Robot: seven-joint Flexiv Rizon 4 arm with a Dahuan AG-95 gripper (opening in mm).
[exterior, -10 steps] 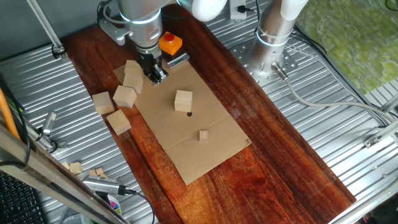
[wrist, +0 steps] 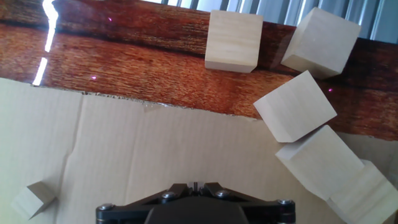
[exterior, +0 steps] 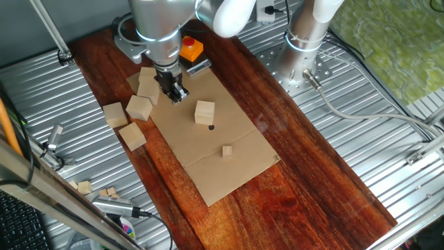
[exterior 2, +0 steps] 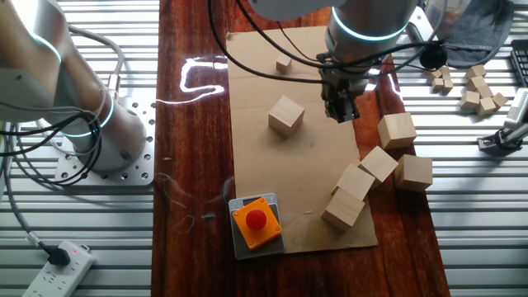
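My gripper (exterior: 179, 94) hangs above the cardboard sheet (exterior: 214, 179), between the lone large wooden cube (exterior: 204, 112) and a cluster of large cubes. In the wrist view its black fingertips (wrist: 196, 186) meet, with nothing showing between them. A small wooden cube (exterior: 227, 151) sits farther along the sheet; the wrist view has a small cube (wrist: 34, 199) at its lower left. Several large cubes (exterior 2: 380, 164) are grouped at the cardboard's edge, some on bare wood. In the wrist view, five cubes lie up and right of the fingertips.
An orange box with a red button (exterior 2: 256, 219) stands at one end of the cardboard. Black cables (exterior 2: 272, 74) loop near the arm. Small wood pieces (exterior 2: 481, 91) lie on the metal table beyond the dark wooden board (exterior: 298, 187), whose opposite end is clear.
Over the last second my gripper has shifted slightly down the first exterior view, away from the orange box. The cubes have stayed where they were.
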